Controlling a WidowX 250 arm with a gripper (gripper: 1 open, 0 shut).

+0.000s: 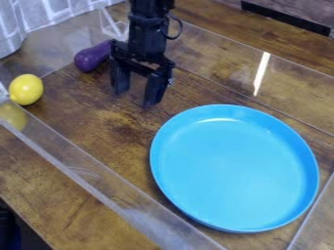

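Observation:
My black gripper (137, 76) hangs over the wooden surface at the upper middle, its two fingers spread open and nothing visible between them. A dark purple eggplant (93, 57) lies just to the left of the gripper, behind it. A yellow object (25, 89), shaped like a lemon, rests at the far left. A large light blue plate (235, 168) sits at the lower right, in front of the gripper and to its right.
Clear plastic walls run along the left and right of the wooden floor. Bare wood lies in the lower middle left and behind the plate at the upper right.

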